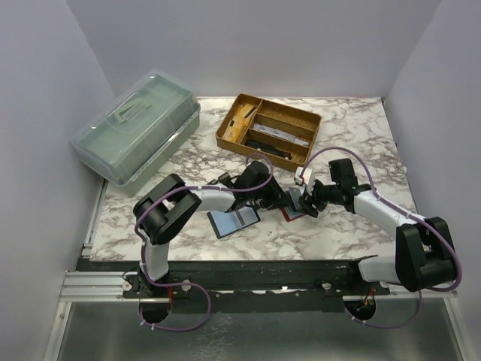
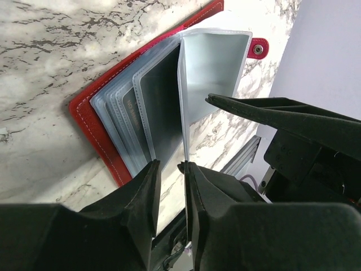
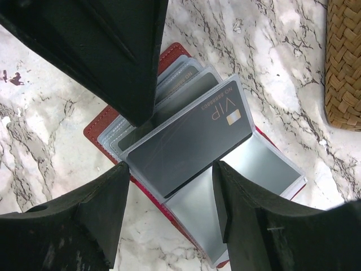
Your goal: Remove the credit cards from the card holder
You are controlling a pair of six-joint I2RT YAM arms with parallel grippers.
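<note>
The red card holder (image 2: 90, 121) lies open on the marble table, with clear sleeves fanned out and a grey VIP card (image 3: 186, 141) inside one. My left gripper is over the holder, fingers part open, with a sleeve edge rising between or just behind its tips. My right gripper is part open at the same holder, its fingertips at either side of the VIP card's lower part. In the right wrist view, the other arm's black finger reaches over the upper sleeves.
A wicker box (image 1: 267, 105) with compartments stands behind the grippers. A grey-blue pad (image 1: 229, 222) lies to the left, and a lidded plastic bin (image 1: 135, 120) is at the back left. The table's right side is fairly clear.
</note>
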